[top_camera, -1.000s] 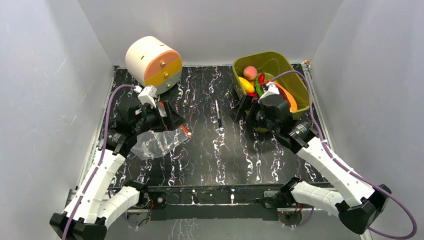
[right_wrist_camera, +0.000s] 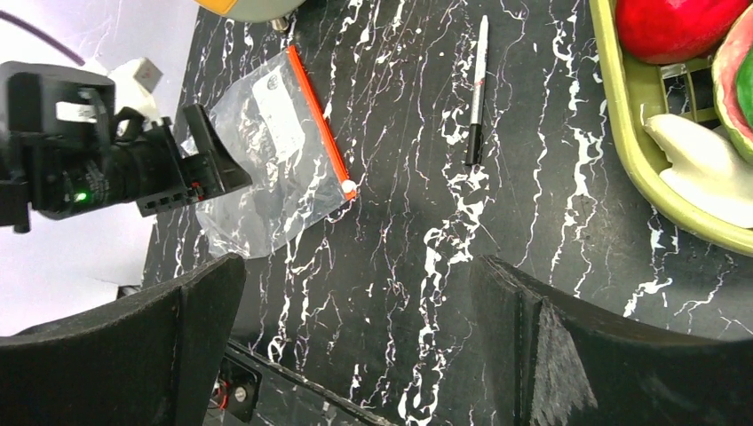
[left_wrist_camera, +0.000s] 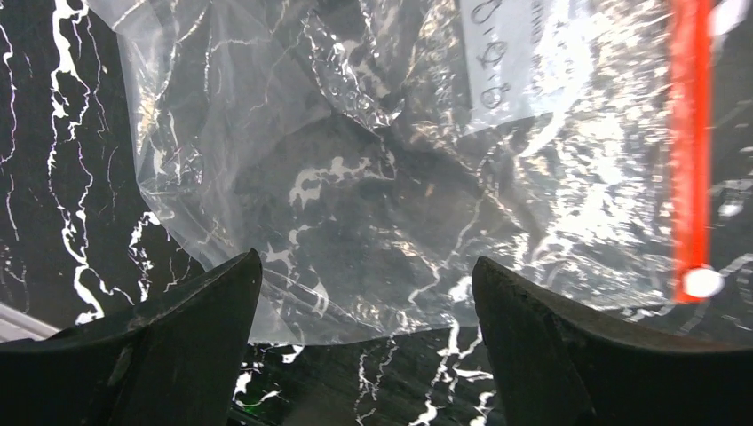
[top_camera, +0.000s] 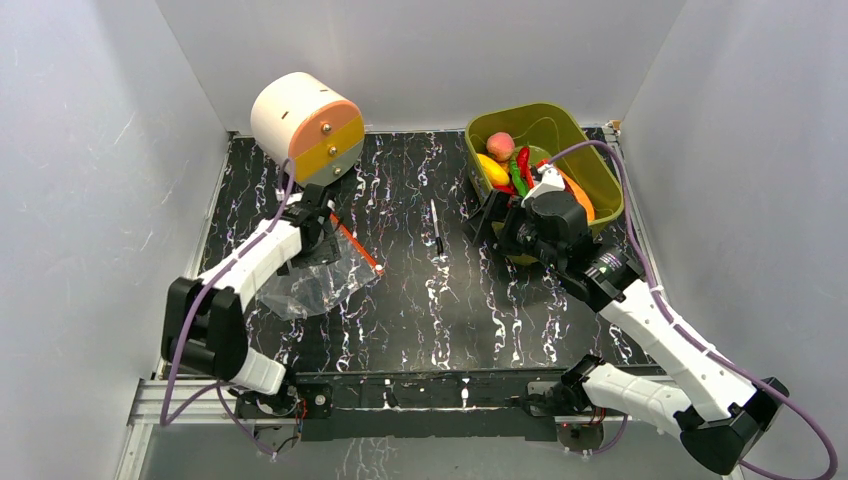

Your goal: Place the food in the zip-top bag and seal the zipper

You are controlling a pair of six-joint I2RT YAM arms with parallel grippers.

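The clear zip bag (top_camera: 310, 290) lies flat on the left of the black table, its orange zipper (left_wrist_camera: 691, 142) along the right edge. My left gripper hangs open over the bag, nothing between its fingers. My right gripper is open and empty beside the green bin (top_camera: 545, 117). In the bin are food items: a peach (top_camera: 500, 145), a yellow fruit (top_camera: 492, 168), peppers and a carrot-like piece, with a watermelon slice (right_wrist_camera: 737, 89) in the right wrist view.
A white drum with coloured drawers (top_camera: 305, 110) stands at the back left. A marker (right_wrist_camera: 479, 98) lies mid-table. The front middle of the table is clear. Grey walls enclose the sides and back.
My left gripper has moved back and left over the bag, and its arm has swung round, exposing more of the orange zipper. The right arm is almost unchanged.
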